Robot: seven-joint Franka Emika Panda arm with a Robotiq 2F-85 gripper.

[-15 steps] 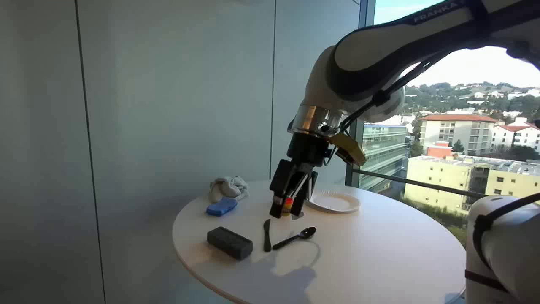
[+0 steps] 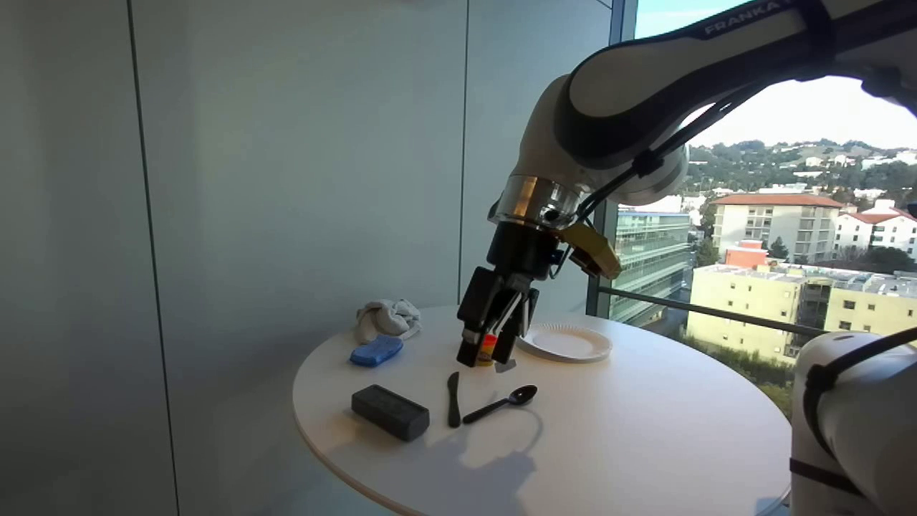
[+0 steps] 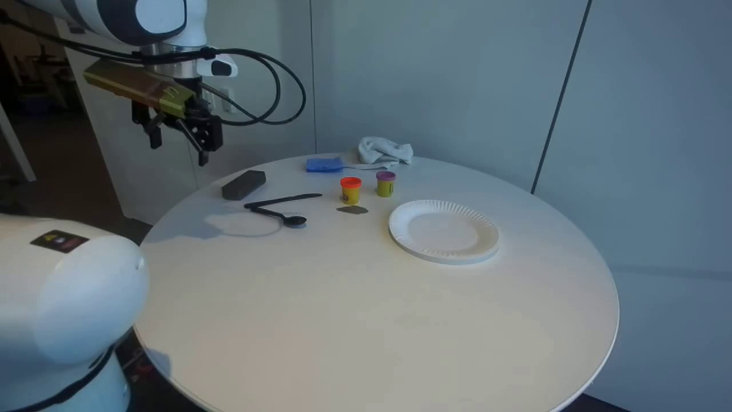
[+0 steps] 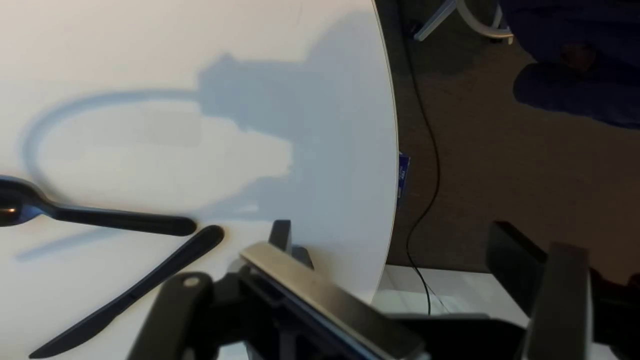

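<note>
High above the table, my gripper [image 2: 486, 354] [image 3: 179, 150] stands open with nothing between its fingers. In the wrist view its fingers [image 4: 567, 294] spread over the table edge and the floor. A black plastic knife [image 2: 453, 400] [image 4: 129, 295] and a black spoon [image 2: 507, 401] [image 4: 120, 219] lie close together on the table. A dark grey block [image 2: 391, 412] [image 3: 244, 185] rests nearby, close to the edge. Exterior view 2 shows a yellow tub with an orange lid [image 3: 350, 191] and one with a purple lid [image 3: 385, 184].
A white paper plate [image 3: 444, 231] lies to the right of the tubs in exterior view 2. Toward the wall are a blue item [image 3: 324, 165] and a crumpled pale cloth [image 3: 384, 150]. A small grey flat piece [image 3: 353, 210] lies before the tubs. Much of the round table [image 3: 384, 323] is bare.
My gripper has risen very slightly in exterior view 1. The things on the table look unmoved.
</note>
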